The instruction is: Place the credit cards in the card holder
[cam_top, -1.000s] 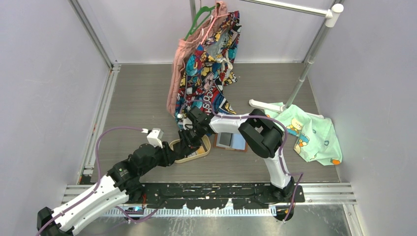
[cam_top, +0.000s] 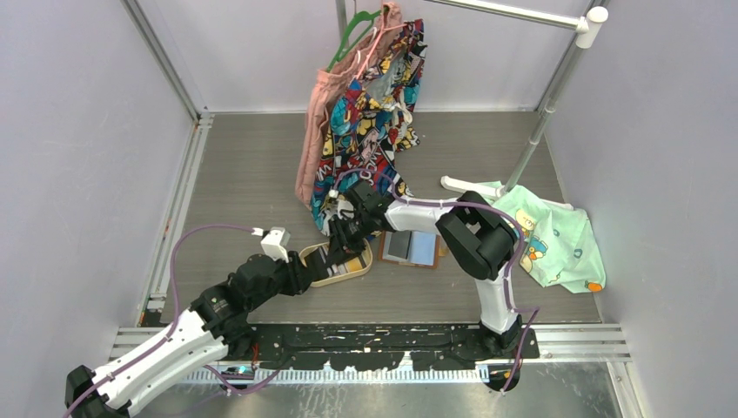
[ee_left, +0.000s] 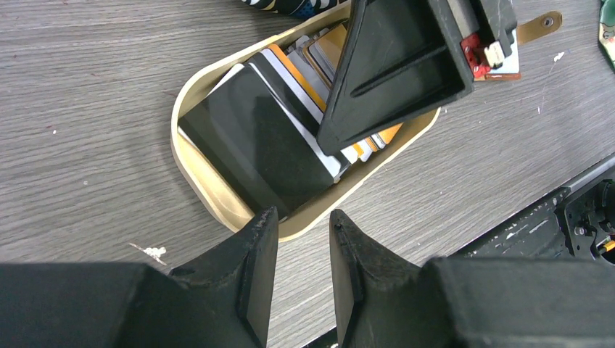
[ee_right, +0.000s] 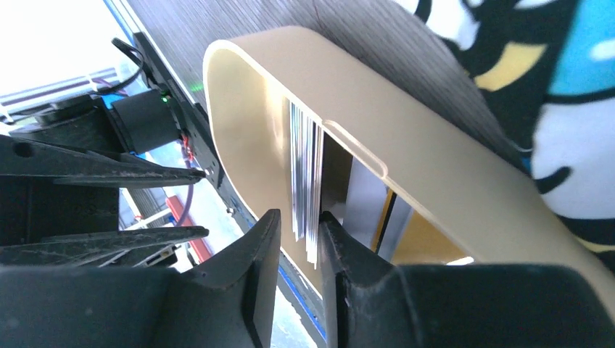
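A cream oval tray (ee_left: 190,163) holds stacked cards, with a dark card (ee_left: 265,145) at its left end. Seen from above, my left gripper (cam_top: 300,279) is at the tray's left; in its own view the fingers (ee_left: 254,268) stand slightly apart below the tray's rim, and nothing visible is between them. My right gripper is over the tray, part open, its fingertips at the pale edges of a card stack (ee_right: 308,181). A brown card holder (cam_top: 411,252) lies right of the tray, partly under the right arm.
Patterned clothing (cam_top: 365,131) hangs just behind the tray. A mint cloth (cam_top: 566,248) and a rack pole (cam_top: 533,144) stand at the right. The floor left of the clothing is clear.
The right arm has shifted slightly to the right over the tray compared with one second ago. The left arm has not visibly moved.
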